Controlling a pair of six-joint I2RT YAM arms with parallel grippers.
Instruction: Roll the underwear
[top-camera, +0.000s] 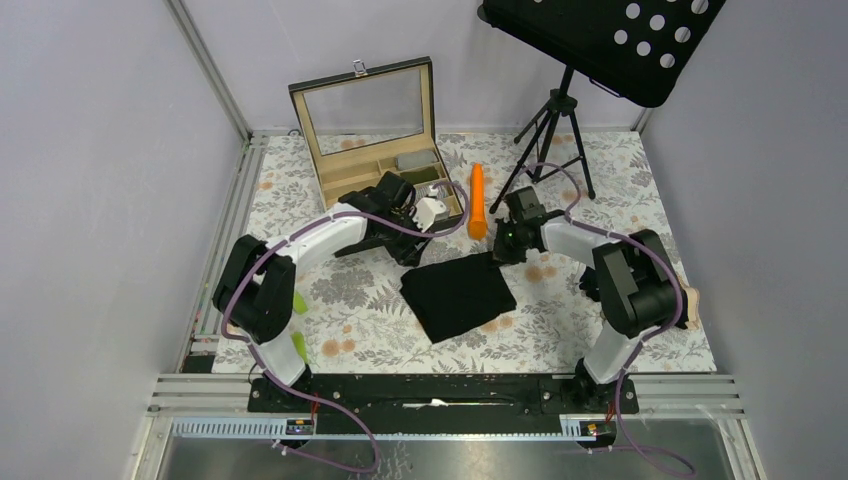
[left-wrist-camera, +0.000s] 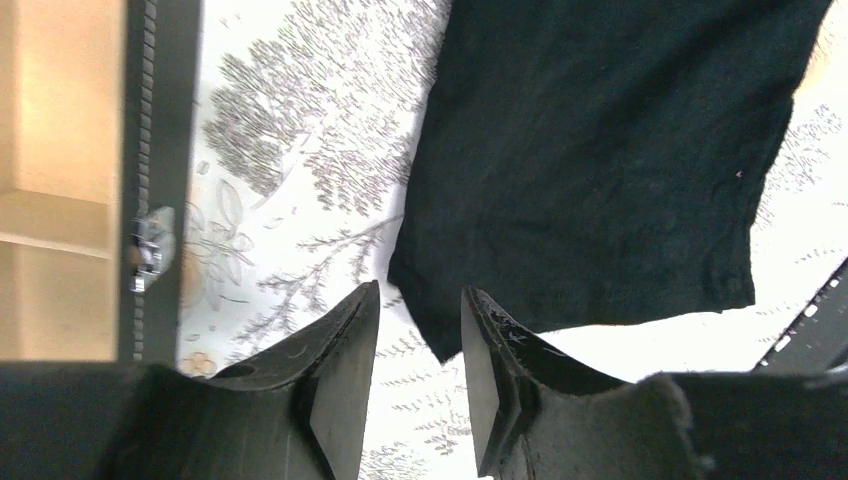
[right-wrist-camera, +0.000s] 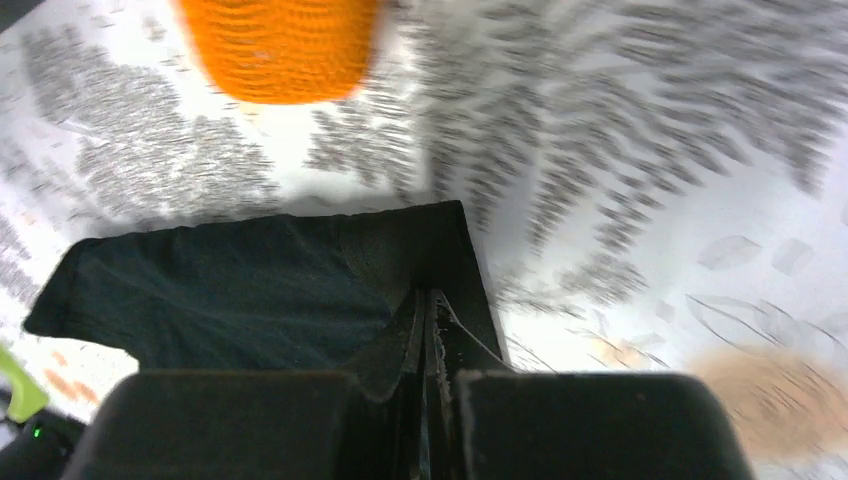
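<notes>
The black underwear lies spread on the patterned table, filling much of the left wrist view. My left gripper is above its left end; in the left wrist view its fingers stand apart with the cloth's corner seen between them. My right gripper is at the cloth's upper right corner; in the right wrist view its fingers are shut against the fabric. Whether cloth is pinched between them cannot be seen.
An open compartment case stands behind the left arm. An orange cylinder lies behind the cloth, a black tripod stand at the back right. Dark cloth lies under the right arm. The table's front left has bright green things on it, partly under the left arm.
</notes>
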